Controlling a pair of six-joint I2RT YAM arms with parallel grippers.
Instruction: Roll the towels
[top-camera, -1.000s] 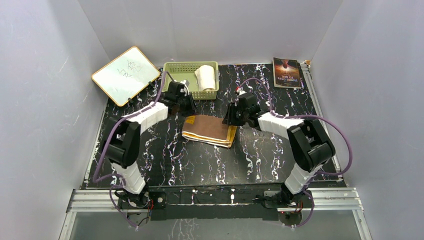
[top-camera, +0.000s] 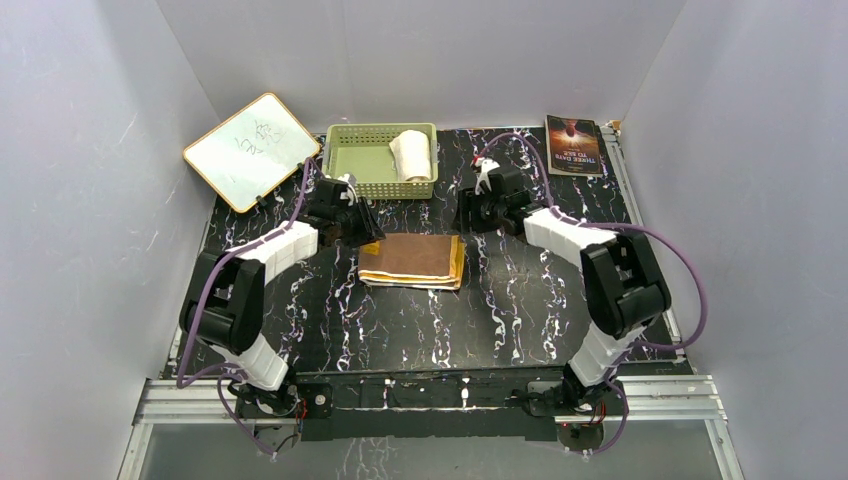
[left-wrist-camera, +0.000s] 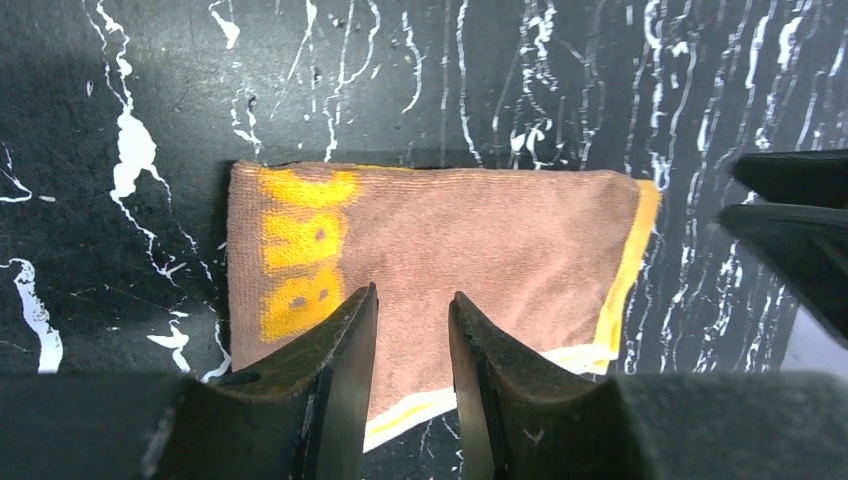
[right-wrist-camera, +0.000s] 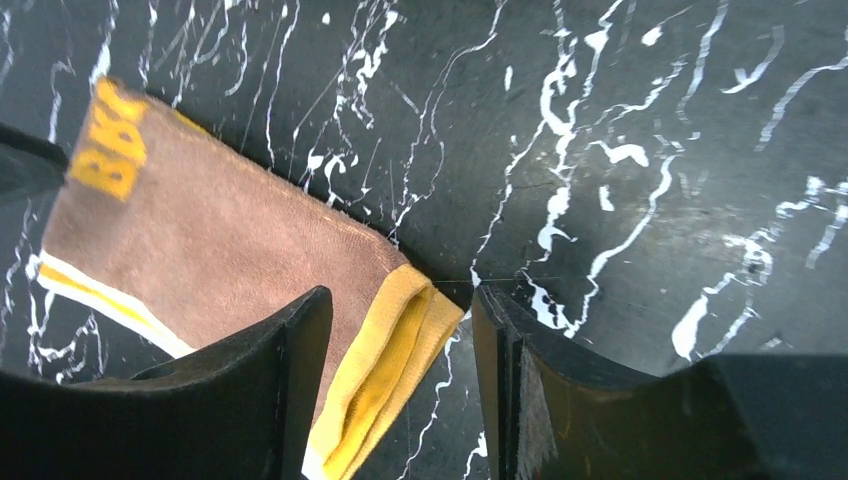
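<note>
A brown towel (top-camera: 405, 255) with yellow and white edges lies folded flat in the middle of the table; its yellow patches (left-wrist-camera: 305, 235) show at its left end. My left gripper (top-camera: 372, 232) hangs over that end, fingertips parted with brown cloth visible between them in the left wrist view. My right gripper (top-camera: 462, 220) is just off the towel's back right corner, where a yellow folded edge (right-wrist-camera: 380, 350) shows; its fingers are apart with nothing held.
A green basket (top-camera: 355, 160) at the back holds a rolled white towel (top-camera: 410, 155). A whiteboard (top-camera: 245, 150) stands back left, a book (top-camera: 573, 145) back right. The front of the table is clear.
The towel has shifted left and lies straighter than a second ago. My left gripper has moved down and left; my right gripper has moved slightly back, off the towel's corner.
</note>
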